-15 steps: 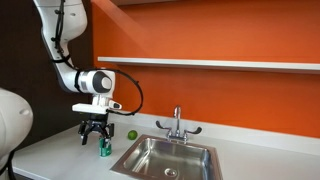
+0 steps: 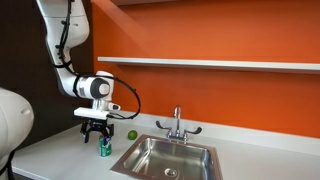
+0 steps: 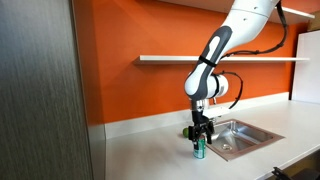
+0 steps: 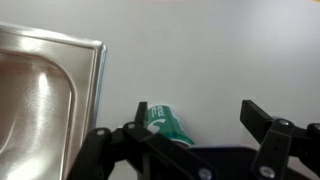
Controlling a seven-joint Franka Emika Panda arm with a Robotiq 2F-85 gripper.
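A green can [image 2: 105, 147] stands upright on the counter, left of the sink. In exterior view 2 the same can [image 3: 199, 149] shows just below my gripper [image 3: 201, 132]. My gripper [image 2: 96, 129] points down close above the counter, its fingers spread wide. The wrist view has the can's pale top and green side [image 4: 166, 124] near the left finger [image 4: 140, 140], which hides part of it. Between the fingertips of the gripper there is mostly bare counter, and nothing is held.
A round green object [image 2: 132, 135] lies farther back, near the wall. The steel sink [image 2: 128, 160] with its faucet [image 2: 178, 124] is to the right of the can. A long white shelf [image 2: 220, 66] runs along the orange wall. Counter space left of the can is clear.
The arm has shifted only slightly, with the gripper a little lower near the can. The can and the round green object have stayed where they were.
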